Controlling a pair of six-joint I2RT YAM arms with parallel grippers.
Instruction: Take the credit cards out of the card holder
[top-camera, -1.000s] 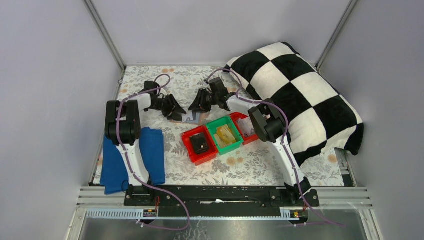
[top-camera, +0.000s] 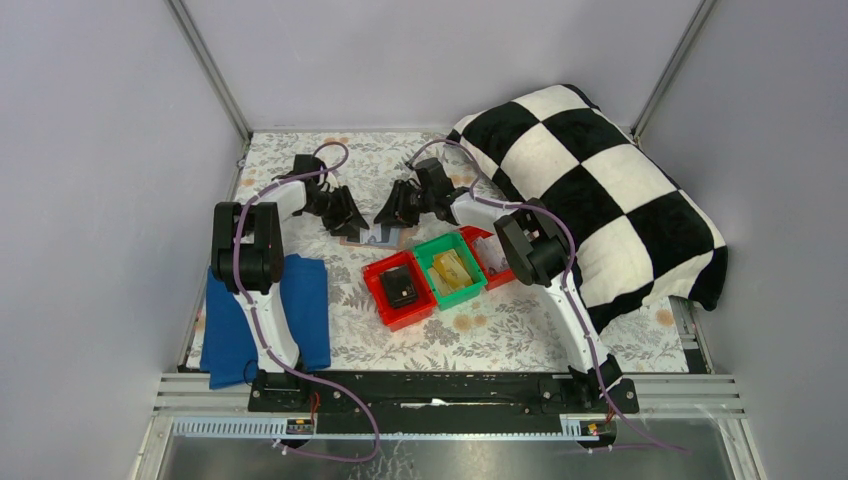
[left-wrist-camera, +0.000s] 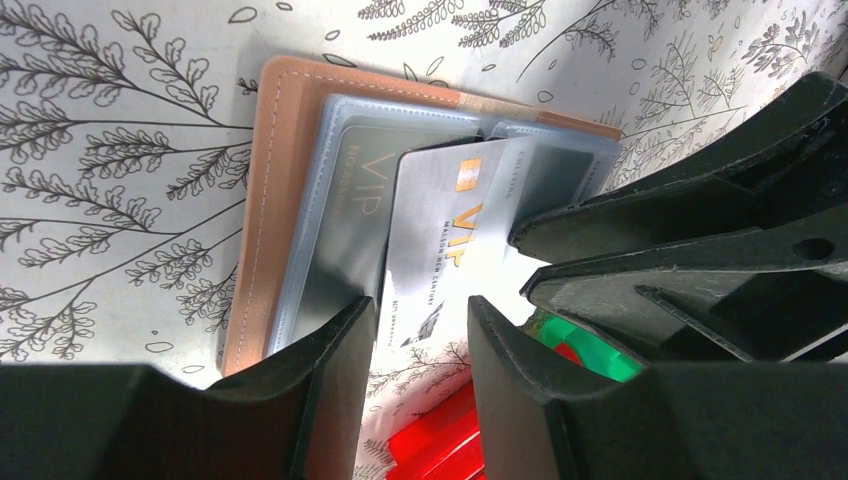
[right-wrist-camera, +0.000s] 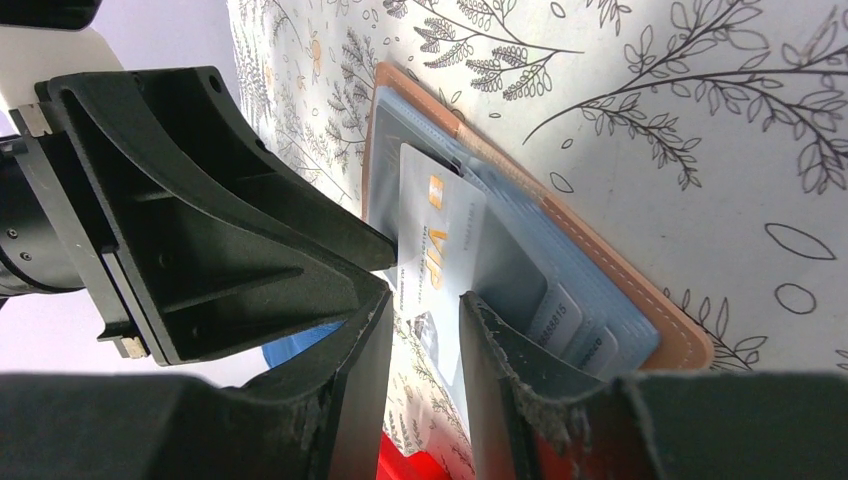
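Note:
The open card holder (top-camera: 404, 238), brown-edged with clear sleeves, lies flat on the patterned table. In the left wrist view a white VIP card (left-wrist-camera: 448, 230) lies over the holder's (left-wrist-camera: 262, 200) sleeves, its lower end sticking out past them. My left gripper is part open above the card, one fingertip on either side of it, not closed on it. From the other side my right gripper is at the same card (right-wrist-camera: 436, 235), also part open, its fingers straddling it. Whether either fingertip touches the card is hard to tell.
A red bin (top-camera: 408, 320) with a black item (top-camera: 398, 286), a green bin (top-camera: 462, 298) with a yellow packet (top-camera: 452, 268), and another red bin (top-camera: 500, 280) stand in front. A checkered cushion (top-camera: 610, 190) fills the right; blue cloth (top-camera: 305, 310) lies left.
My left gripper has shifted slightly, now a little further left at its tip. The right gripper has moved very slightly left. The holder looks to be in the same place.

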